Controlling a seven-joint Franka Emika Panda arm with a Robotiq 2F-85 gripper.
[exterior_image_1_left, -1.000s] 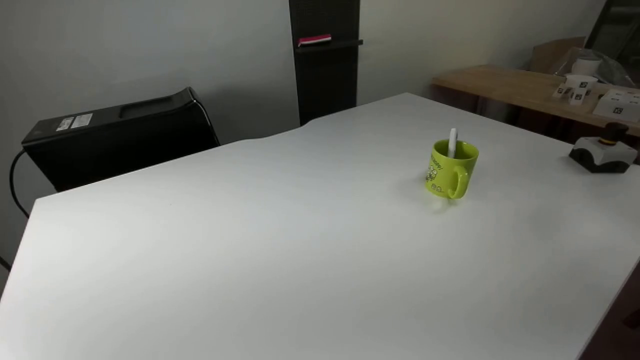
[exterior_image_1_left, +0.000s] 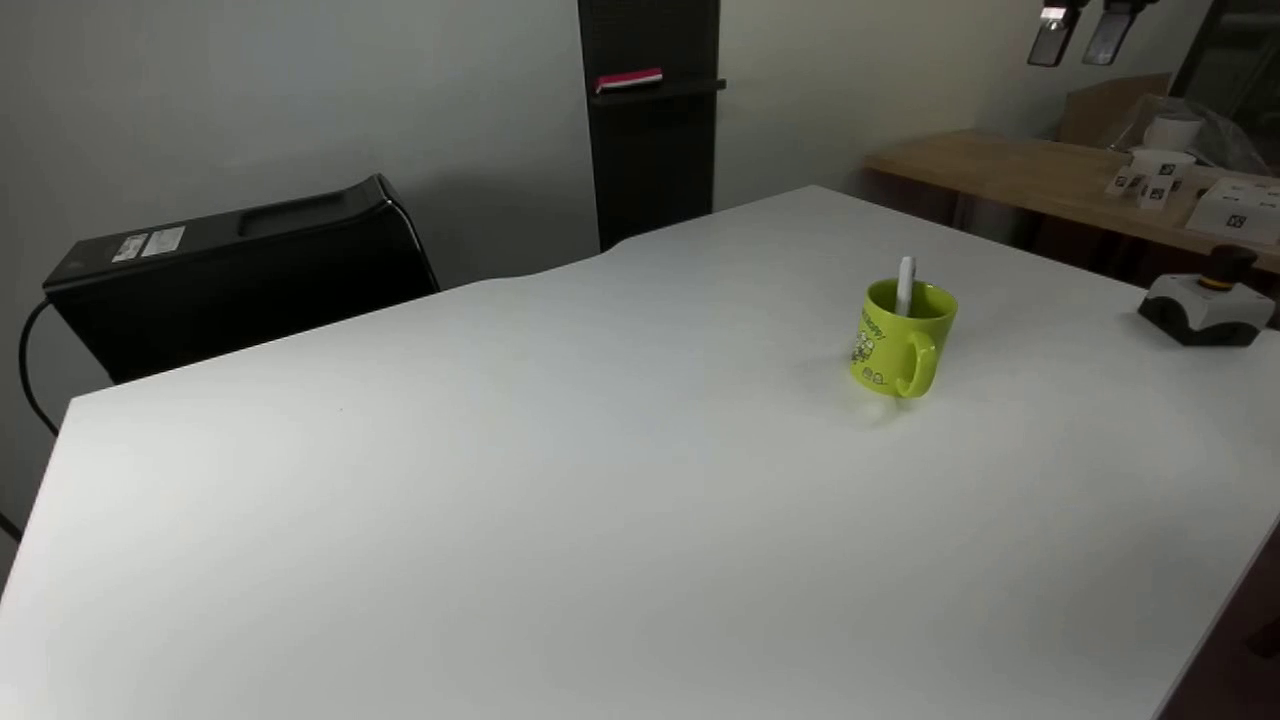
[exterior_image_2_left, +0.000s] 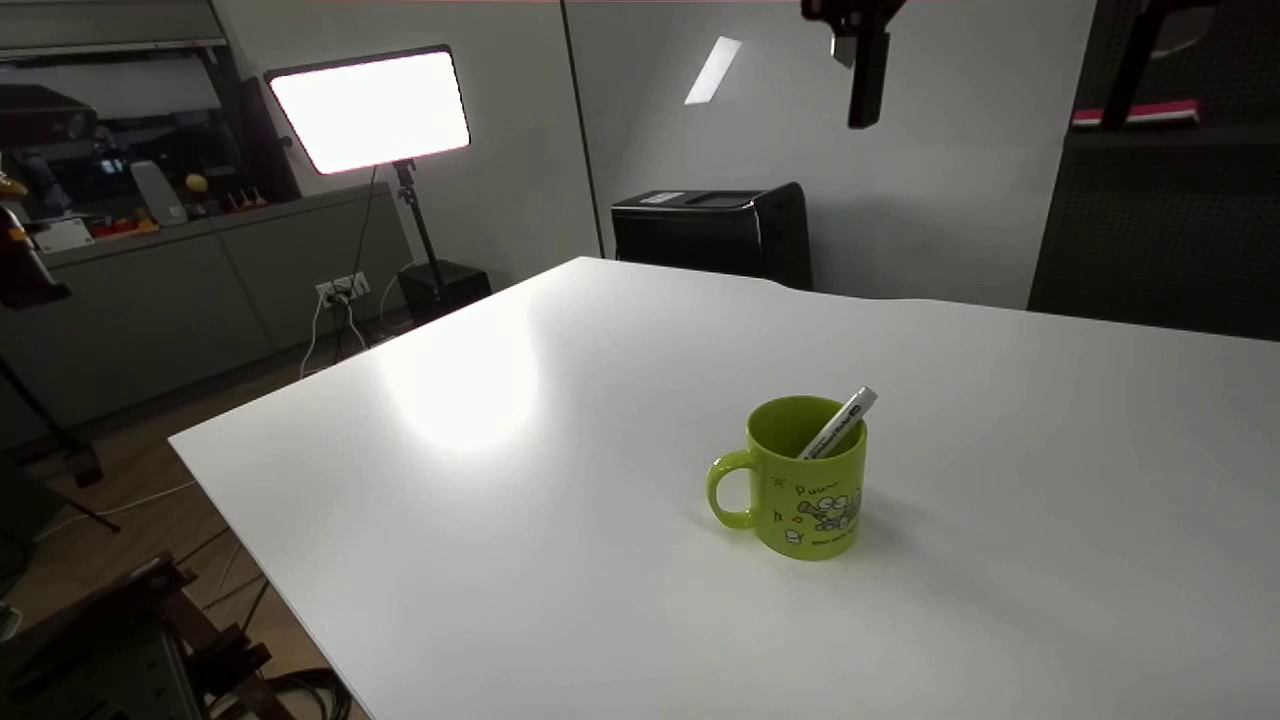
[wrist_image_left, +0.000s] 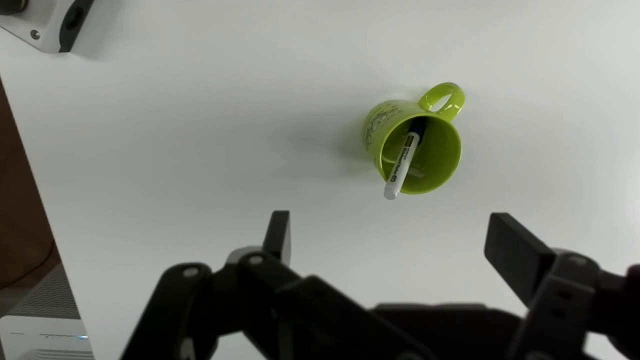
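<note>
A lime-green mug (exterior_image_2_left: 806, 510) with cartoon print stands upright on the white table (exterior_image_1_left: 516, 516). Inside it leans a white marker (wrist_image_left: 401, 162), its dark end down in the mug and its white end sticking out over the rim. In the wrist view my gripper is wide open, with bare table showing between its fingers, and the mug appears beyond the fingertips. Exterior view 1 has the fingertips (exterior_image_1_left: 1050, 38) at the top right edge, high over the table and well clear of the mug. Most of the arm is out of frame.
A grey-and-black box with a dark knob (exterior_image_1_left: 1206, 300) sits at the table's right edge. Behind the table are a black appliance (exterior_image_1_left: 240, 270) and a dark panel with a shelf (exterior_image_1_left: 654, 132). The rest of the tabletop is free.
My gripper's fingertips have come into exterior view 1 at the top right, where none showed before. The mug and marker have stayed put.
</note>
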